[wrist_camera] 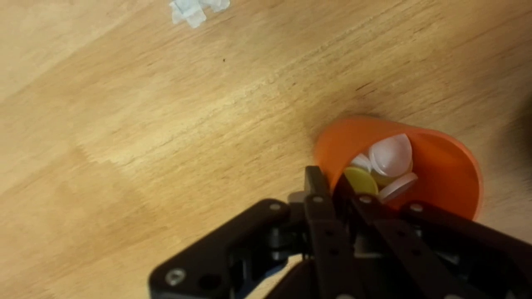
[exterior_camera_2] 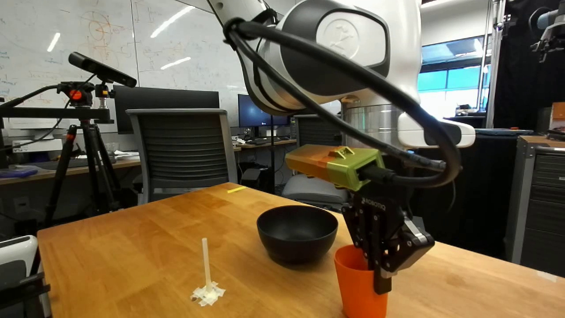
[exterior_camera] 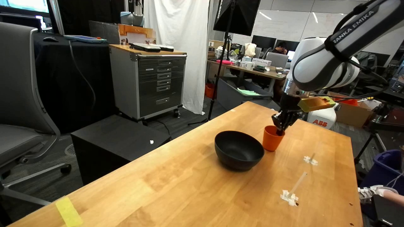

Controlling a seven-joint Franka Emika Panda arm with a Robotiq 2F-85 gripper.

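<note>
An orange cup (exterior_camera: 271,138) stands on the table just beside a black bowl (exterior_camera: 239,150). In the wrist view, white and yellow round pieces (wrist_camera: 391,155) lie inside the cup (wrist_camera: 444,172). My gripper is shut on the cup's wall, one finger inside the rim and the other outside. From the second exterior view, the outer finger (exterior_camera_2: 382,281) rests against the cup's side (exterior_camera_2: 357,289). The bowl (exterior_camera_2: 296,233) looks empty as far as its interior shows.
Two thin pale sticks are taped upright to the table, one nearer (exterior_camera: 298,184) and one farther (exterior_camera: 312,155). A yellow tape strip (exterior_camera: 69,211) marks the table's near left corner. Much of the tabletop left of the bowl is bare.
</note>
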